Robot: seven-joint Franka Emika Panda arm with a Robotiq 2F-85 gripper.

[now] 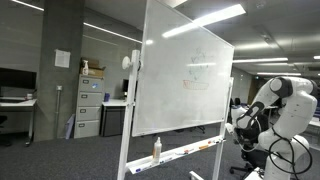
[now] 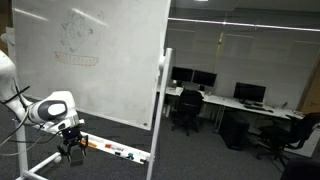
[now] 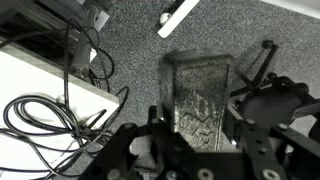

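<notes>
My gripper is shut on a dark, block-shaped object (image 3: pixel 198 92), possibly an eraser, which fills the space between its fingers in the wrist view. In exterior view 2 the gripper (image 2: pixel 74 143) hangs low before the whiteboard (image 2: pixel 95 70), near the left end of its tray (image 2: pixel 136 154). Faint marks (image 2: pixel 77 35) show high on the board. At the far right of exterior view 1, the arm reaches down beside the board's edge, and the held object is too small to make out.
A bottle (image 1: pixel 157 150) stands on the tray. A red marker (image 2: pixel 116 148) and other small items lie along it. Loose black cables (image 3: pixel 45 120) and an office chair (image 3: pixel 275 105) show below the gripper. Carpet lies open before the board.
</notes>
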